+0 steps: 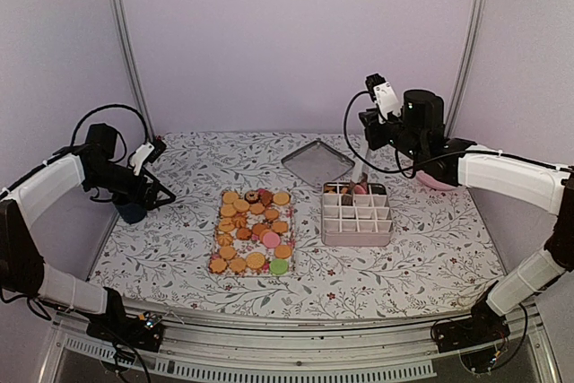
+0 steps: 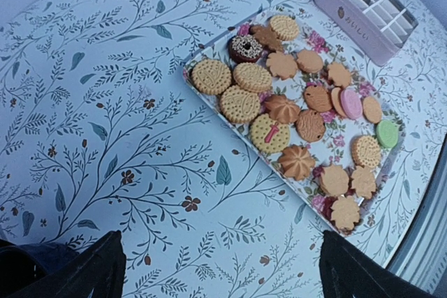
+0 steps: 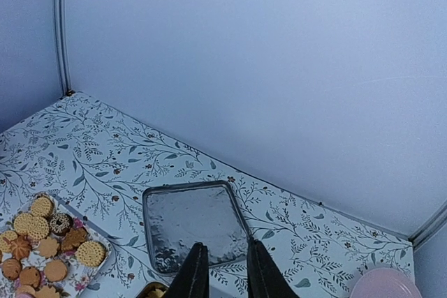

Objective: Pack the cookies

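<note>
A tray of assorted cookies (image 1: 256,230), mostly tan and brown with one pink and one green, lies left of the table's middle. To its right stands a pale divided box (image 1: 356,239); cookies, one of them pink (image 1: 361,189), sit in its back row, while the front compartments look empty. Over that back row, my right gripper points down, its fingers (image 3: 199,270) apart with nothing visible between them. Far from the cookies, at the left side, my left gripper hangs wide open and empty.
An empty grey metal tray (image 1: 316,164) lies behind the box. A pink plate (image 1: 435,182) is at the back right, partly hidden by the right arm. Below the left gripper stands a dark container (image 1: 132,213). The table's front strip is clear.
</note>
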